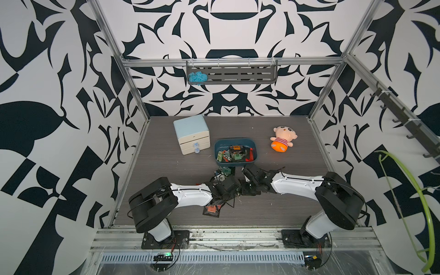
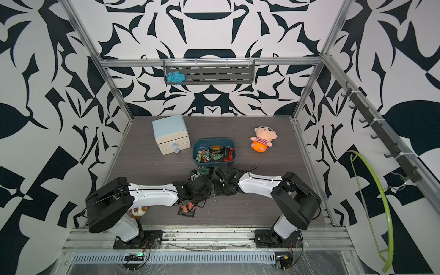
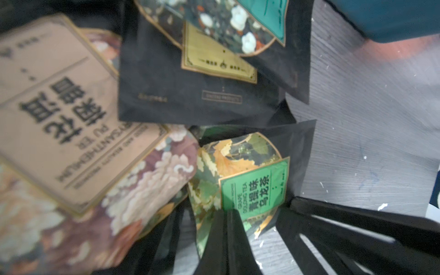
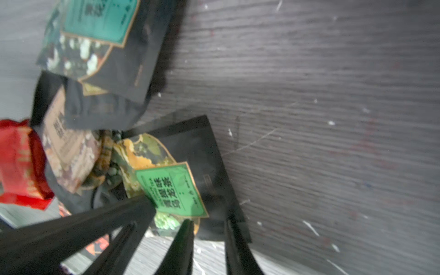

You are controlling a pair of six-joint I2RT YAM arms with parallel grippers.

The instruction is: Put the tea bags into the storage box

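A black tea bag with a green label [image 4: 173, 190] lies on the table among other bags. My right gripper is partly open at that bag's near edge, with a gap between its fingers. My left gripper is shut in front of the same bag's green label [image 3: 254, 188], with nothing visible between its fingers. Left of it in the left wrist view is a chrysanthemum pu-er bag [image 3: 78, 114]. A teal-labelled bag [image 4: 98, 20] lies beyond. The blue storage box [image 1: 215, 159] holds several bags.
A red bag [image 4: 23, 162] lies at the left of the right wrist view. Behind the work area stand a small drawer cabinet [image 1: 191, 133] and a plush doll [image 1: 282, 138]. Both gripper ends are close together. Bare table lies to the right.
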